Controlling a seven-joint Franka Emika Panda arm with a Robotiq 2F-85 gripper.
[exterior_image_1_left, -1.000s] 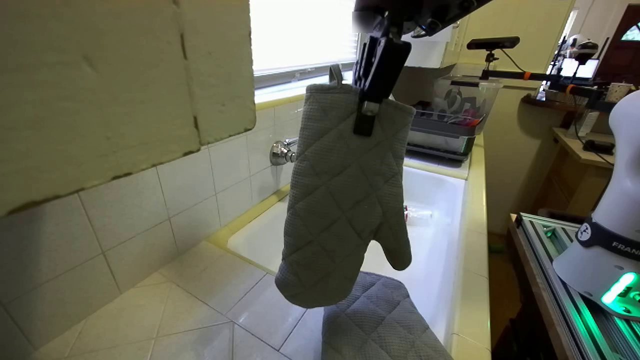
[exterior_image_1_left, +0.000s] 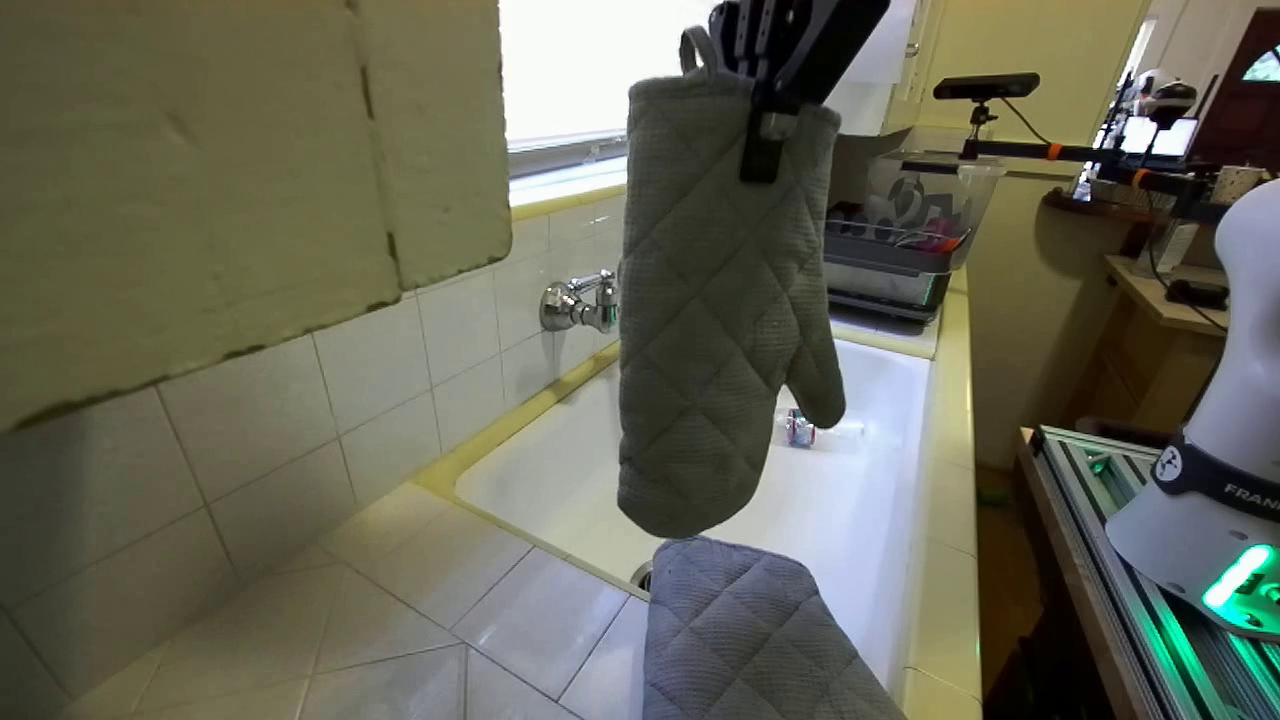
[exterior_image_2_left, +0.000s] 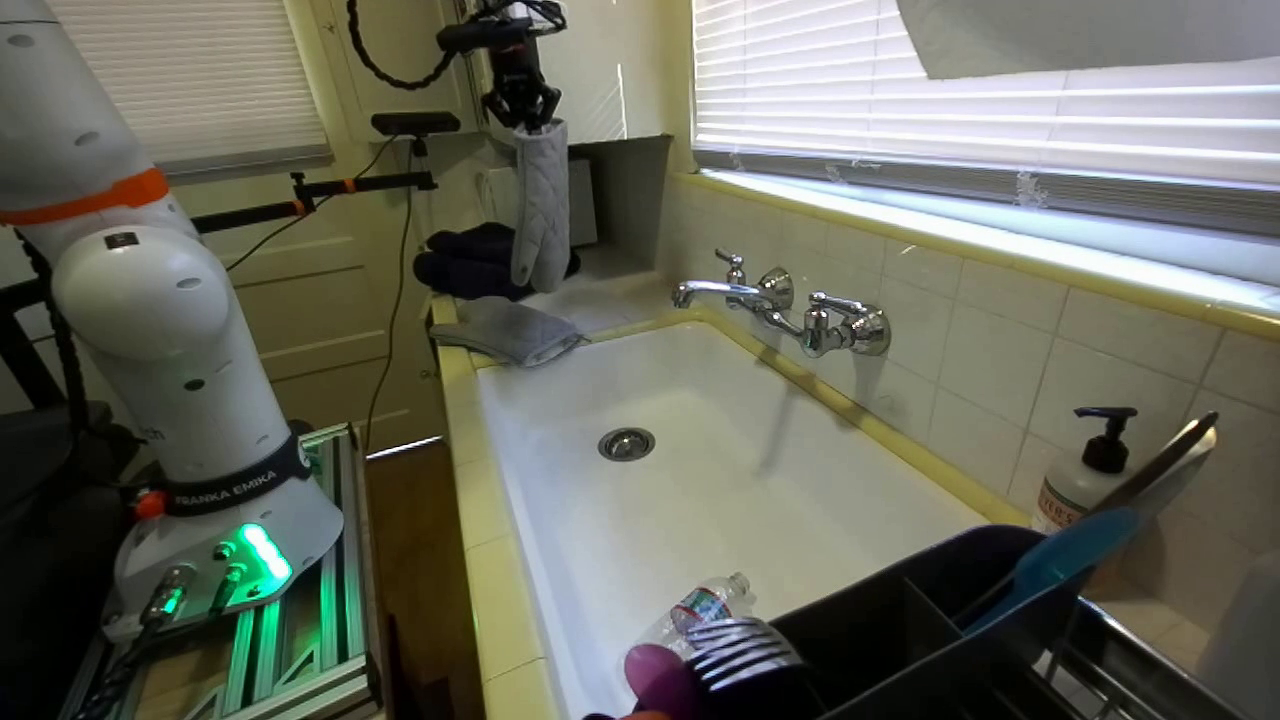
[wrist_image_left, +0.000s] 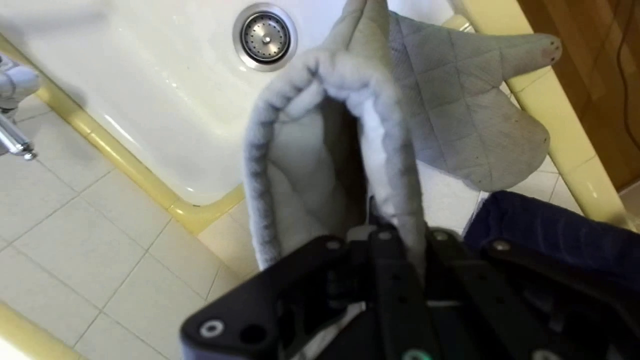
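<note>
A grey quilted oven mitt (exterior_image_1_left: 708, 300) hangs upside down in the air, its cuff at the top and its thumb low on the right in exterior view 1. My gripper (exterior_image_1_left: 765, 138) is shut on one side of that cuff. Looking down in the wrist view, I see the held mitt's open cuff (wrist_image_left: 261, 180) with its hollow inside; the fingertips are mostly hidden there. A second grey mitt (exterior_image_2_left: 510, 330) lies flat on the counter corner by the sink, its thumb (wrist_image_left: 534, 51) over the yellow edge. The held mitt hangs above the counter, apart from it.
The white sink (exterior_image_2_left: 540, 480) has a drain (exterior_image_2_left: 626, 444) and a clear bottle (exterior_image_2_left: 708, 600) lying in it. A chrome faucet (exterior_image_2_left: 780, 306) juts from the tiled wall. Dark blue cloth (wrist_image_left: 552, 240) sits beside the flat mitt. A dish rack (exterior_image_1_left: 888, 264) stands at the sink's far end.
My gripper has risen with the mitt in its hold and shifted slightly right in exterior view 1. The lower mitt has stayed where it was.
</note>
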